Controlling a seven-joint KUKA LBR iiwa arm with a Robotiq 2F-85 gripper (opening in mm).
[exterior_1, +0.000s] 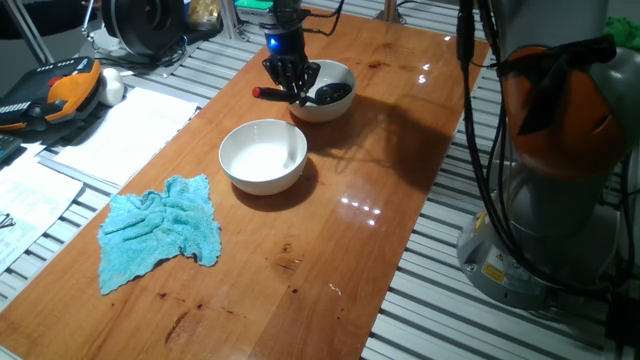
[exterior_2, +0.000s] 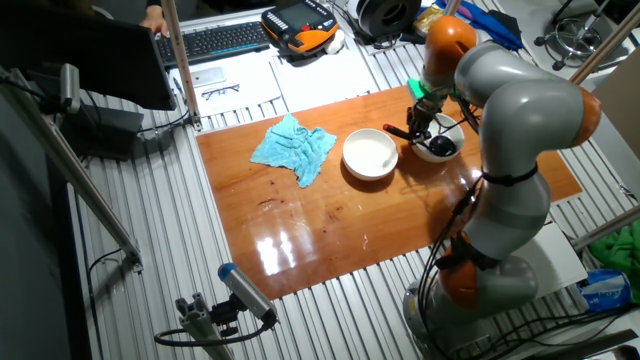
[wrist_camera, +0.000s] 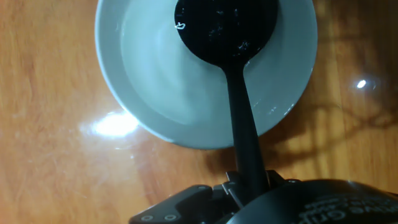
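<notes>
A black ladle (wrist_camera: 244, 124) with a red-tipped handle is held in my gripper, shut around the handle. The ladle's round head (exterior_1: 333, 92) lies over the inside of the far white bowl (exterior_1: 325, 109); whether it touches the bowl cannot be told. From above, the wrist view shows the head over the white bowl (wrist_camera: 168, 118), with the handle crossing the near rim. In the second exterior view, the gripper (exterior_2: 418, 130) is at the left side of that bowl. A second white bowl (exterior_1: 263, 160) stands closer to the front of the table, apart from the gripper.
A crumpled turquoise cloth (exterior_1: 160, 228) lies on the wooden table (exterior_1: 290, 300) near the second bowl. Papers (exterior_1: 130, 140) and an orange-black device (exterior_1: 50, 92) are off to the left. Bare wood extends toward the table's near end.
</notes>
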